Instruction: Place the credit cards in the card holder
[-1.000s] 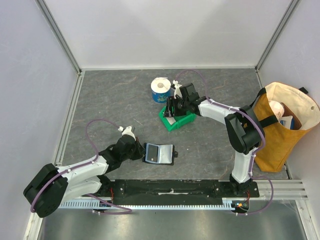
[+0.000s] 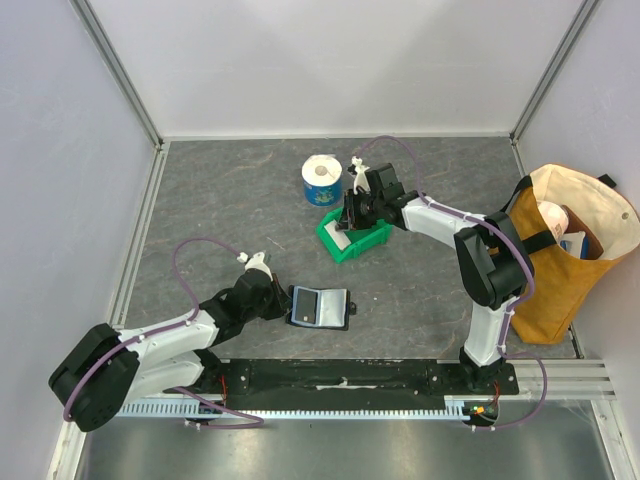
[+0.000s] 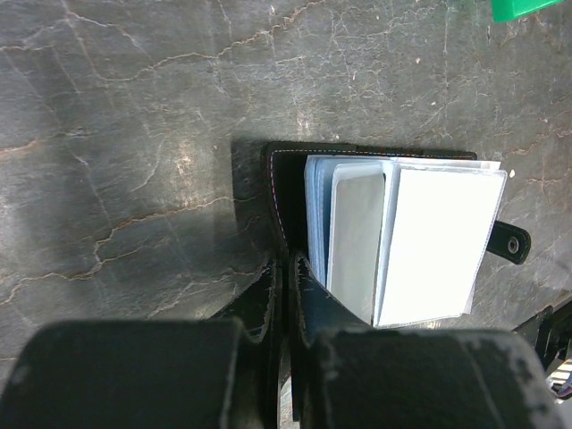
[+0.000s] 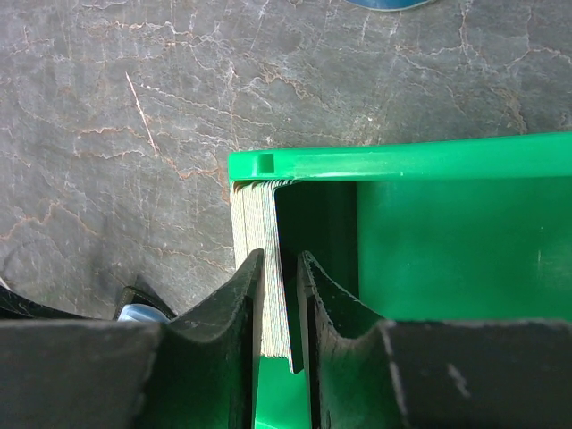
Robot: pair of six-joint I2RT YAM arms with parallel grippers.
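Note:
A black card holder (image 2: 347, 309) lies spread open on the table, its clear sleeves (image 3: 357, 232) facing up. My left gripper is shut on the holder's near-left cover edge. In the green tray (image 2: 352, 250), a stack of pale cards (image 4: 255, 228) stands on edge against one end wall. My right gripper is over that stack, its fingers partly apart. One finger overlaps the stack's face, and the other is in the dark gap beside it. Whether either finger touches a card cannot be told.
A blue-and-white roll (image 2: 322, 182) stands just behind the tray. At the far right sits a yellow bag (image 2: 545, 275) with items inside. Bare table lies between the tray and the holder, and to the left.
The right gripper's fingers have closed partway and shifted slightly right over the tray. The left arm and the holder look nearly unchanged.

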